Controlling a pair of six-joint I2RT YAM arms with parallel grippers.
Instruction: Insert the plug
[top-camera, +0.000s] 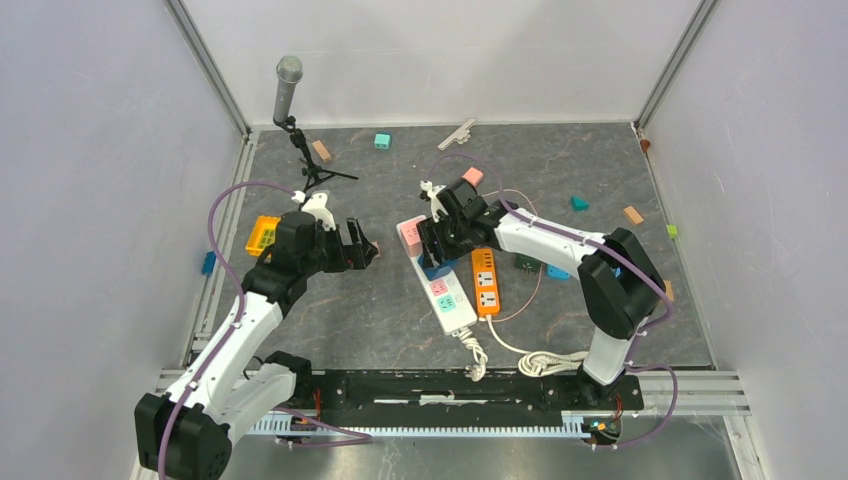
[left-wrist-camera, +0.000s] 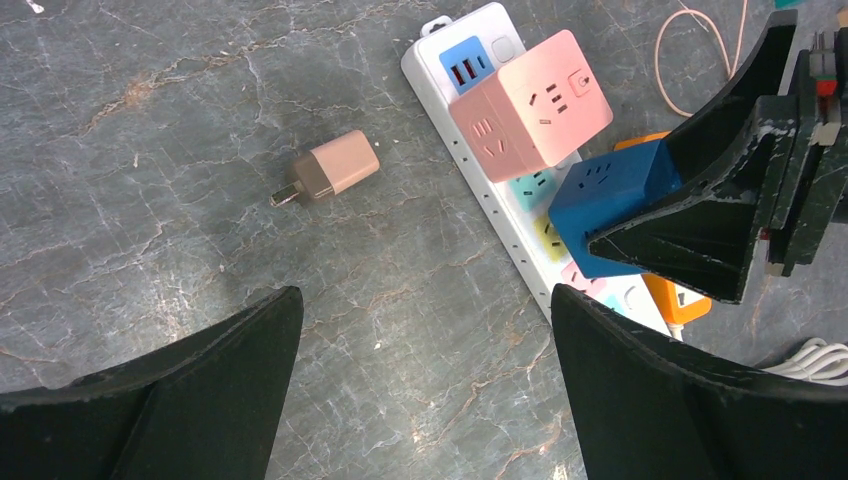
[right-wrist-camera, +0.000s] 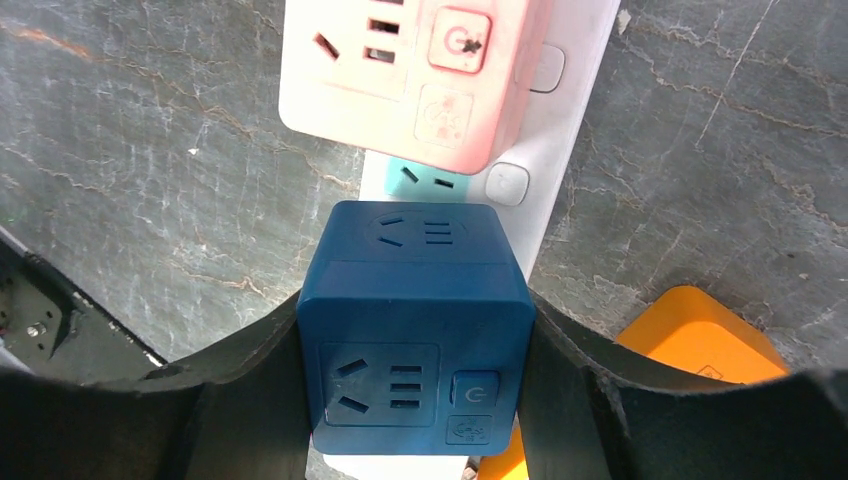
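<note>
A blue cube socket (right-wrist-camera: 414, 330) sits between the fingers of my right gripper (top-camera: 432, 245), over the middle of the white power strip (top-camera: 450, 310); whether it is seated cannot be told. A pink cube socket (left-wrist-camera: 530, 100) stands on the strip's far end, with a teal socket (right-wrist-camera: 425, 180) showing between the cubes. A pinkish plug (left-wrist-camera: 333, 163) lies on the table left of the strip, prongs pointing left. My left gripper (top-camera: 360, 245) is open with nothing between its fingers, above the table near that plug.
An orange power strip (top-camera: 486, 280) lies right of the white one, with coiled cables (top-camera: 545, 362) below. A yellow basket (top-camera: 260, 235) and a microphone stand (top-camera: 305, 150) are at the left. Small blocks are scattered at the back and right. The table below the left gripper is mostly clear.
</note>
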